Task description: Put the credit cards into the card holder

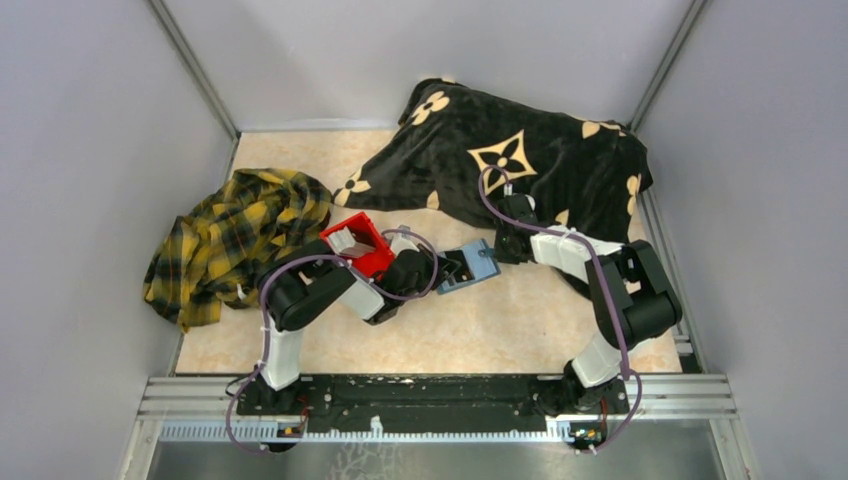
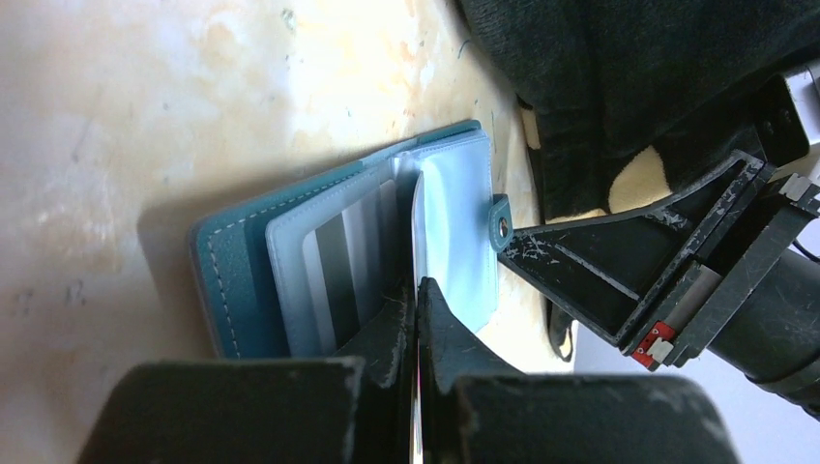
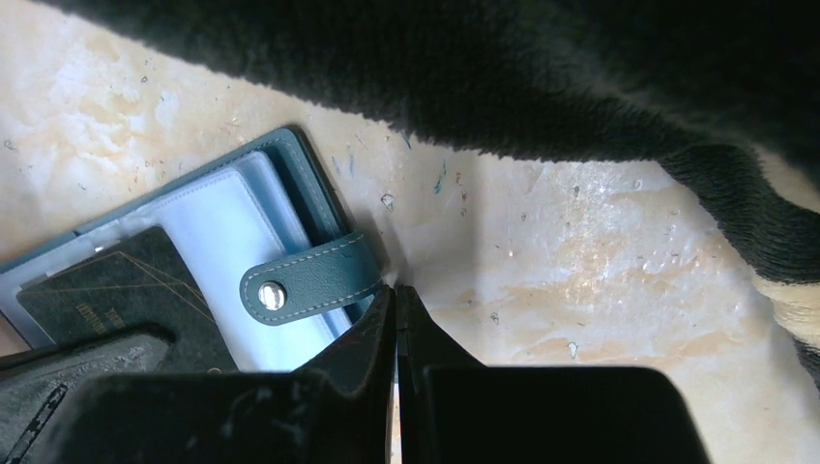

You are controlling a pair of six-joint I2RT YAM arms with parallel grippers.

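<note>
The blue card holder (image 1: pixel 480 260) lies on the table between my grippers, its snap strap (image 3: pixel 314 280) at the right end. A dark card (image 3: pixel 135 290) lies in it, seen in the right wrist view. My left gripper is shut at the holder, over its clear sleeves, with a thin pale edge along its fingertips; whether that is between them I cannot tell. My right gripper is shut at the holder's strap end, with nothing visible between its fingers.
A red box (image 1: pixel 370 260) sits beside the left arm. A plaid cloth (image 1: pixel 220 240) lies at the left, a black patterned blanket (image 1: pixel 540 130) at the back and right. The front middle of the table is clear.
</note>
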